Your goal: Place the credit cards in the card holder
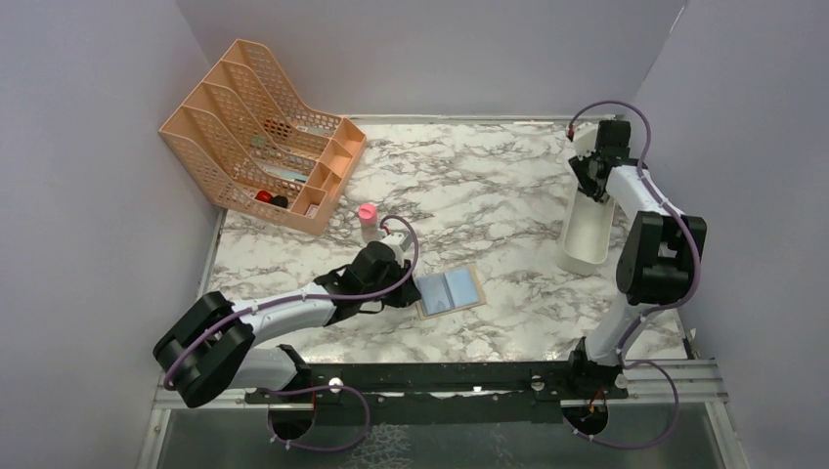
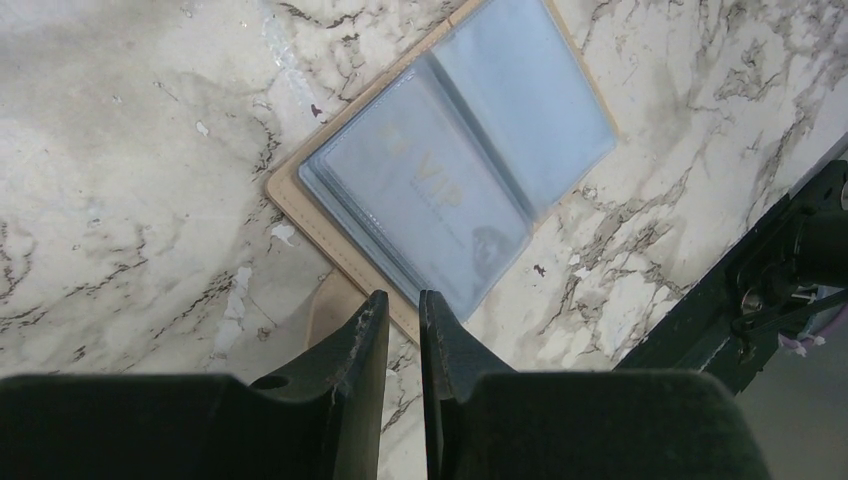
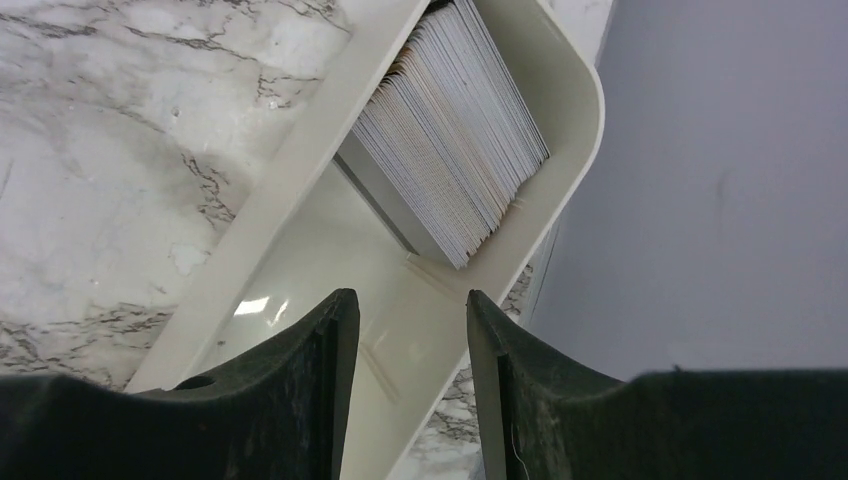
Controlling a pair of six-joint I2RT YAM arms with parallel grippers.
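The card holder (image 2: 420,190) lies spread on the marble table, with clear bluish sleeves over a tan backing; faint "VIP" lettering shows through one sleeve. At its near edge is my left gripper, its fingers partly apart. A tan flap (image 2: 335,312) by the left finger is partly hidden by it; I cannot tell whether it is gripped. A thick row of cards (image 3: 450,130) stands on edge inside a long white tray (image 3: 255,225). Over that tray hangs my right gripper, open and empty, short of the cards.
An orange mesh organizer (image 1: 259,147) fills the back left. The pink-capped bottle (image 1: 368,217) stands just behind my left gripper. A grey wall (image 3: 690,210) rises close beside the white tray. Between the holder and the tray, the table is clear.
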